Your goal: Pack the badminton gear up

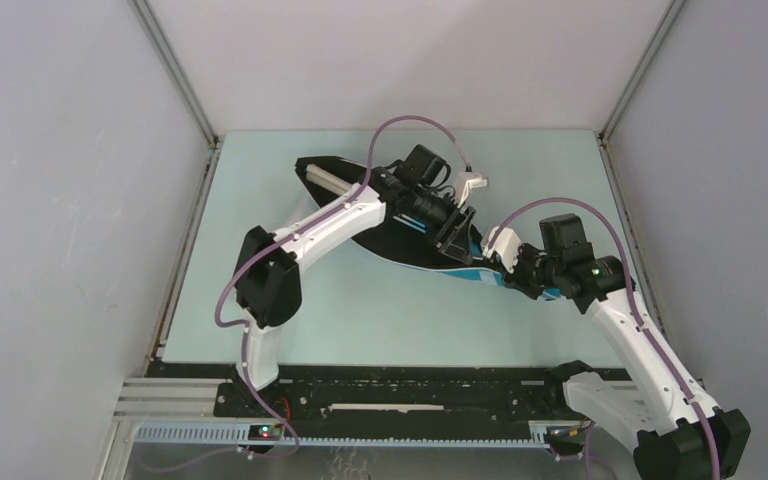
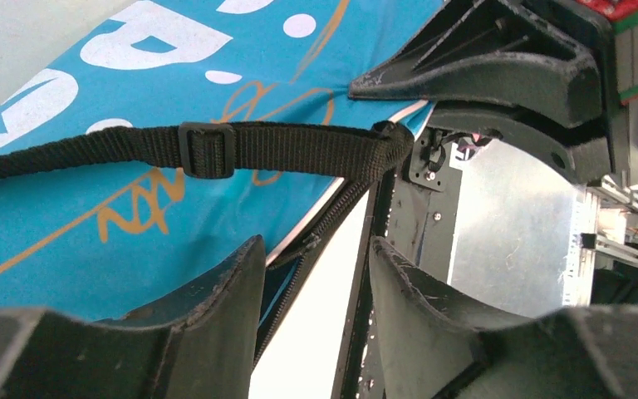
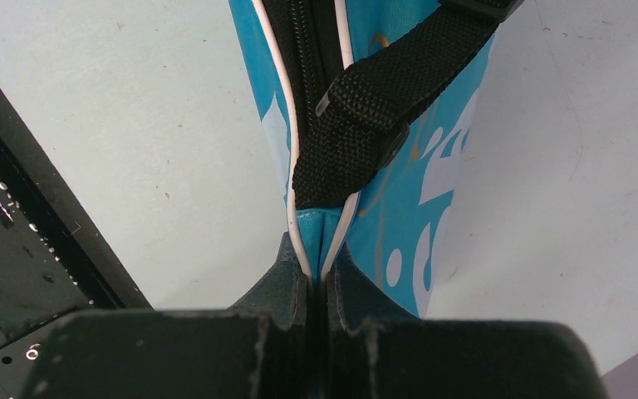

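The black and blue badminton bag [image 1: 380, 238] lies diagonally across the table, with pale rackets or tubes partly seen inside. My right gripper is shut on the bag's blue end, where its pale piping edges and zip meet beside a folded black strap [image 3: 399, 83]. My left gripper hangs over the bag near that end, part open, its fingertips either side of the zip track by the zipper pull [image 2: 303, 248], just below the strap's buckle [image 2: 208, 150]. Whether anything lies gripped between the left fingers is unclear.
The pale table [image 1: 390, 330] is clear in front of the bag and at both sides. Walls stand at the back, left and right. A dark rail [image 1: 420, 390] runs along the front edge.
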